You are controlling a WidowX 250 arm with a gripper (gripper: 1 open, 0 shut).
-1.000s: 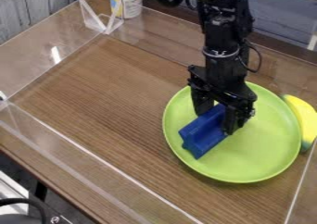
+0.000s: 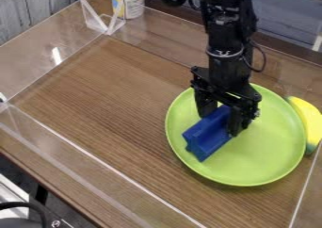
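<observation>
A blue block (image 2: pixel 205 138) lies tilted on a green plate (image 2: pixel 259 166) on the right half of the table. My black gripper (image 2: pixel 229 117) reaches down from the top onto the upper end of the block, its fingertips hiding that end. Whether the fingers are closed on the block is hard to tell.
A yellow banana-like object (image 2: pixel 306 124) lies right of the plate. A can (image 2: pixel 128 2) and a white plastic piece (image 2: pixel 102 18) sit at the back left. The wooden table (image 2: pixel 94 105) is clear left of the plate.
</observation>
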